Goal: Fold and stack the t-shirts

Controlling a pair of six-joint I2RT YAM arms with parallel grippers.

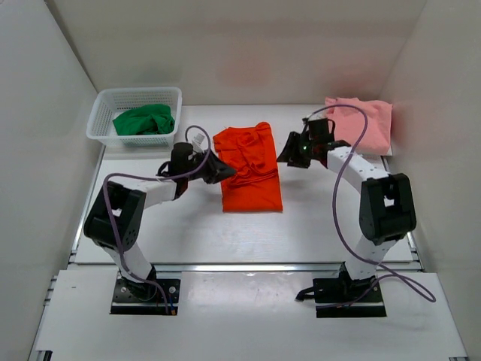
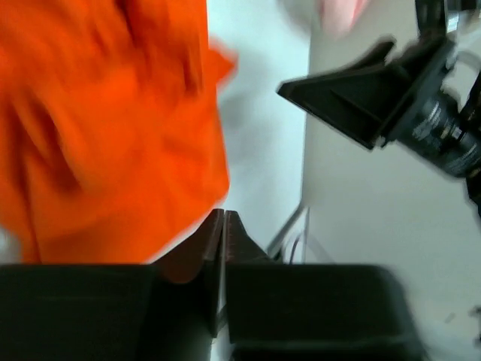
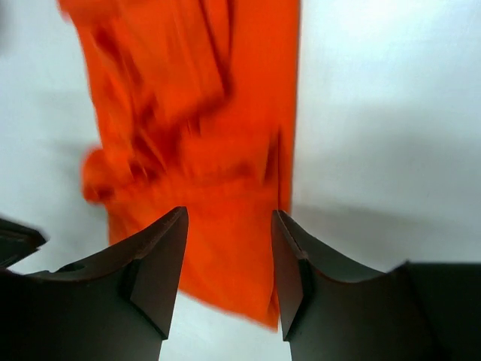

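An orange-red t-shirt (image 1: 252, 197) lies in the middle of the table, its lower part fairly smooth and its upper part rumpled. My left gripper (image 1: 228, 176) reaches over its left side. In the left wrist view that gripper's fingertips (image 2: 213, 233) are close together, with nothing visible between them. Right of the shirt, my right gripper (image 1: 281, 159) stands open; the right wrist view shows its fingers (image 3: 161, 263) wide apart above the fabric, holding nothing. Whether the left fingertips touch the cloth is unclear.
A white basket (image 1: 103, 120) with a green cloth (image 1: 144, 120) in it stands at the back left. Pink cloth (image 1: 368, 129) is piled at the back right. The table's front area (image 1: 225, 241) is clear, and walls border the sides and back.
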